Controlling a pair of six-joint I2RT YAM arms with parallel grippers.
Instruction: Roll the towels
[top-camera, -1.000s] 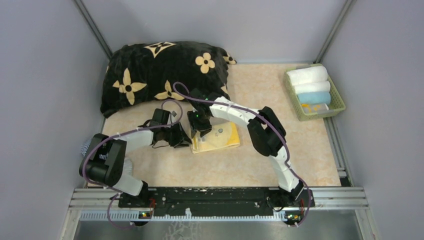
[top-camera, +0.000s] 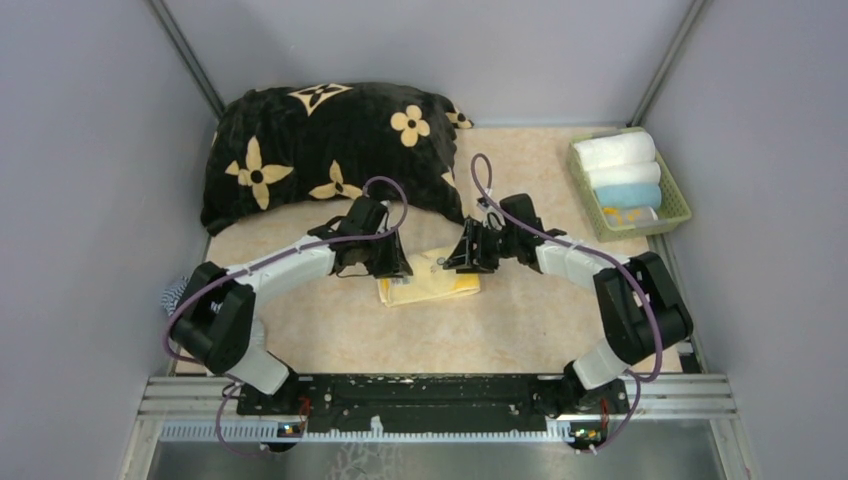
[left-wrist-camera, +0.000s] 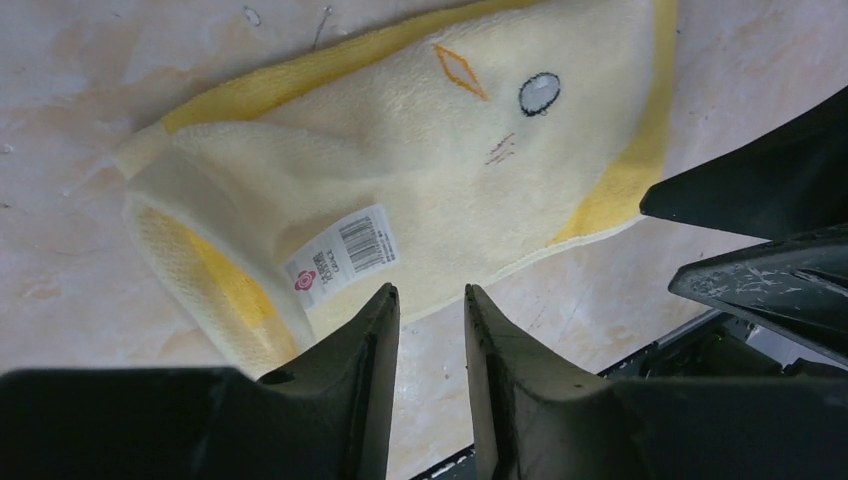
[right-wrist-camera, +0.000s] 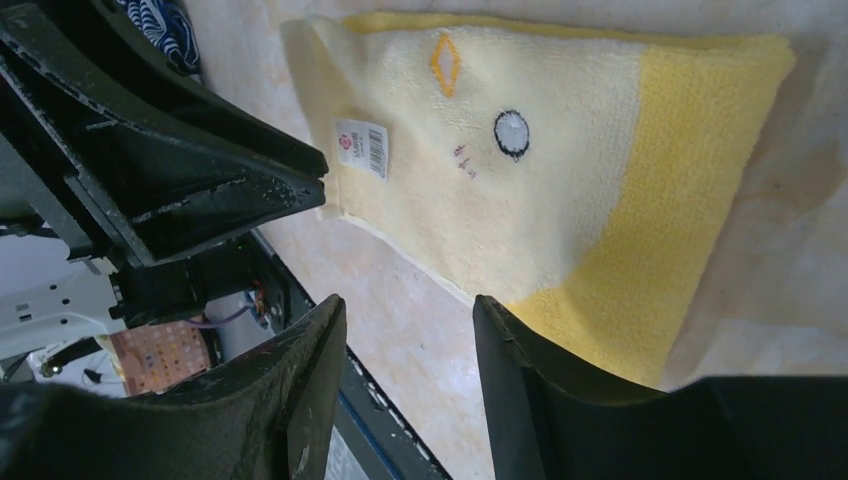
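Observation:
A folded cream-and-yellow towel (top-camera: 425, 290) lies flat at the table's middle, a barcode label (left-wrist-camera: 342, 257) on its top. In the left wrist view its end by the label is folded over in a raised flap (left-wrist-camera: 220, 230). My left gripper hovers over the label end, part open with nothing between its fingers. My right gripper hovers over the towel's other half, fingers apart and empty, above the wider yellow band (right-wrist-camera: 670, 210).
A black patterned cushion (top-camera: 330, 150) fills the back left. A green basket (top-camera: 672, 215) at the back right holds several rolled towels. Striped cloth (top-camera: 178, 290) lies at the left edge. The table is clear in front of the towel and right of it.
My right gripper has moved rightward along the towel from its left end; my left gripper has moved rightward from beside the towel to over its left part.

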